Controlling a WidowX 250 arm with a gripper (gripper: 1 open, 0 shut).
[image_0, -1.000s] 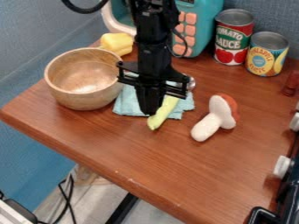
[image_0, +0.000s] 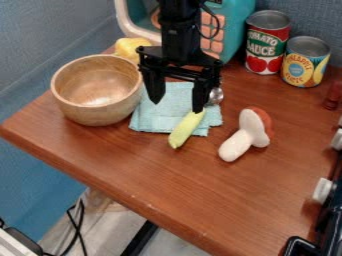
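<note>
My black gripper (image_0: 177, 94) hangs over a folded light-blue cloth (image_0: 150, 121), its two fingers apart with nothing visible between them. A pale yellow vegetable-like toy (image_0: 186, 129) lies on the cloth, reaching past its front edge, below and right of the gripper. A silver metal object (image_0: 215, 97) is partly hidden behind the right finger. A wooden bowl (image_0: 95, 92) stands left of the cloth, and a toy mushroom (image_0: 246, 135) with a red cap lies to the right.
A tomato can (image_0: 267, 43) and a second can (image_0: 305, 63) stand back right, beside a teal toy appliance (image_0: 226, 35). A yellow piece (image_0: 132, 47) is behind the bowl. The front of the table (image_0: 166, 184) is clear.
My gripper has risen from low over the yellow toy on the cloth, and its fingers stand wider apart. The objects look unmoved.
</note>
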